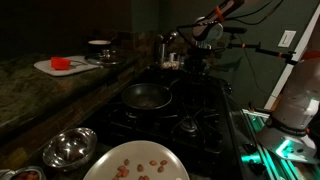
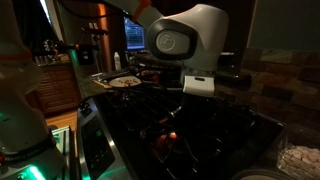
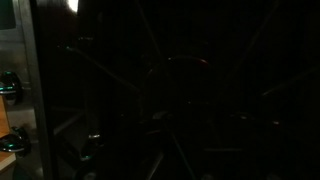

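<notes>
My gripper (image 2: 168,132) hangs below the white arm (image 2: 195,40) over the dark stovetop in exterior view 2; its fingers are lost in shadow. In exterior view 1 the arm's wrist (image 1: 209,30) is at the far end of the stove. A black pan (image 1: 147,96) sits on the stove, apart from the arm. The wrist view is almost black, with faint lines of the stove grate (image 3: 180,150). Whether anything is between the fingers does not show.
A white plate with brown pieces (image 1: 120,158) and a metal bowl (image 1: 70,148) stand in the foreground. On the back counter is a white tray (image 1: 52,70) with a red item (image 1: 62,63). A clear container of pale food pieces stands at the right in exterior view 2.
</notes>
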